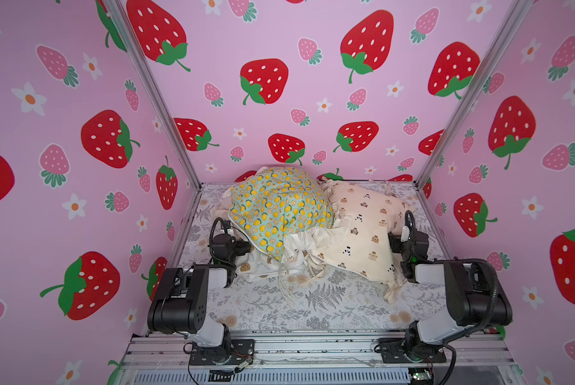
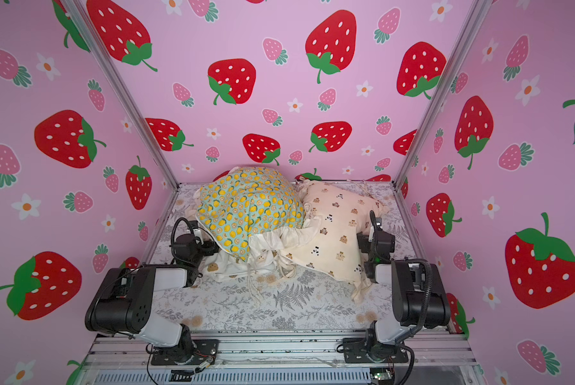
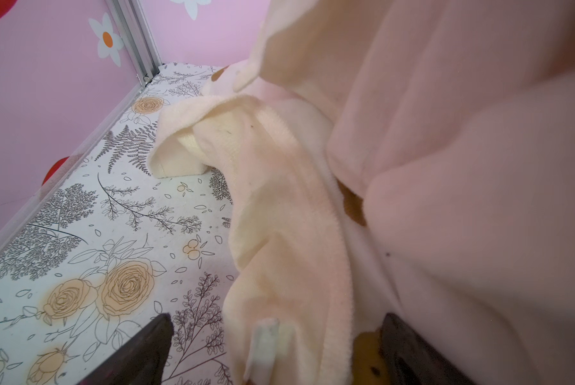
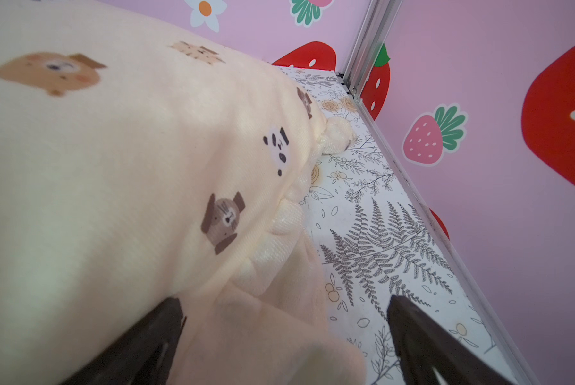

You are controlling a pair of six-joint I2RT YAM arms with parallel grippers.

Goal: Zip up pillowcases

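Note:
A green pillowcase with yellow lemons (image 1: 281, 202) lies plumped up at the back, left of the middle. Beside it on the right is a cream pillowcase with animal prints (image 1: 364, 231), puffed out and frilled at its edge. White ruffled cloth (image 1: 309, 240) shows between and below the two. My left gripper is open, with the cream cloth edge (image 3: 287, 243) and a small pale tag (image 3: 261, 349) lying between its fingers. Open too, my right gripper is at the right side of the cream pillowcase, a pink fold (image 4: 261, 346) below its fingers. I see no zipper.
The tabletop with its leaf and flower print (image 1: 325, 298) is bare along the front. Pink strawberry walls (image 1: 319, 83) close in the back and both sides; in the right wrist view, a strip of table (image 4: 370, 250) is free beside the wall.

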